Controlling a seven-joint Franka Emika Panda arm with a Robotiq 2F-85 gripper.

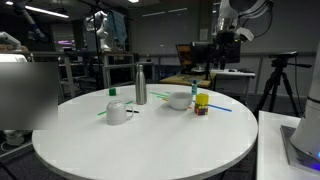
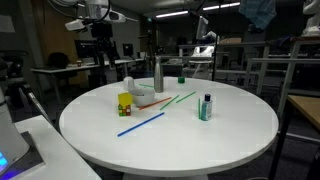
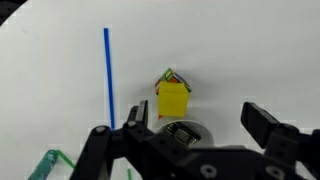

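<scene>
High above the white round table (image 1: 150, 150), my gripper is open, its two fingers set wide apart in the wrist view with nothing between them. Below it a yellow block (image 3: 173, 99) rests on a multicoloured cube (image 3: 170, 76). Close beside them sits a white bowl (image 1: 180, 101), partly hidden by the gripper in the wrist view; something dark shows inside it. A blue stick (image 2: 141, 124) lies flat on the table near the cube. A pale mug (image 1: 117, 113) and a tall grey bottle (image 1: 141, 85) stand farther off.
A small bottle (image 2: 205, 108) with a teal label stands apart from the cube. Green sticks (image 2: 186, 97) and a red-orange stick (image 2: 155, 104) lie near the bowl. A small green block (image 1: 112, 92) is toward the far side. Much of the near tabletop is bare.
</scene>
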